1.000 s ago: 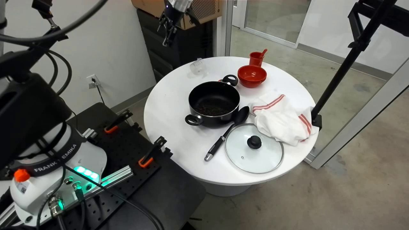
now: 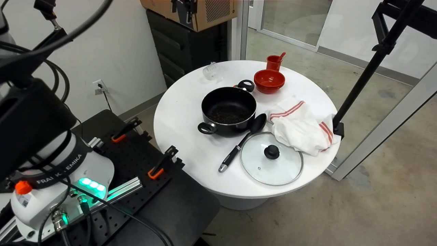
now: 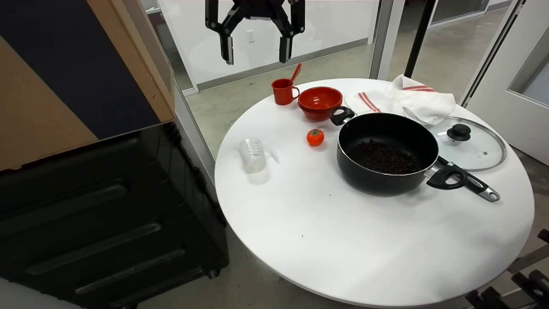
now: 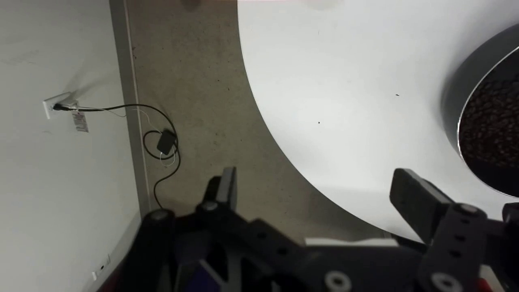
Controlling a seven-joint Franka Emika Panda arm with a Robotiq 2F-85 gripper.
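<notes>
High above the white round table, my gripper [image 3: 256, 56] hangs open, and nothing lies between its fingers. From the wrist, the gripper stands over the table's edge with the floor and a strip of table below. A black pot [image 3: 387, 149] with dark beans in it stands on the table; only part of the pot [image 4: 491, 126] shows in the wrist view. Near the pot's far handle sits a red tomato [image 3: 315, 137]. A clear measuring cup [image 3: 253, 155] is off to the left. Red bowls [image 3: 320, 102] and a red mug [image 3: 283, 92] holding a red utensil stand at the back.
A glass lid [image 2: 271, 164], a black spoon [image 2: 241, 143] and a striped white towel [image 2: 302, 126] crowd one side of the table [image 3: 329, 242]. Its front stretch is bare. A cardboard box [image 3: 128, 56] stands on black drawers beside the table.
My gripper has risen, now mostly beyond the top edge of exterior view 1. The things on the table look unmoved.
</notes>
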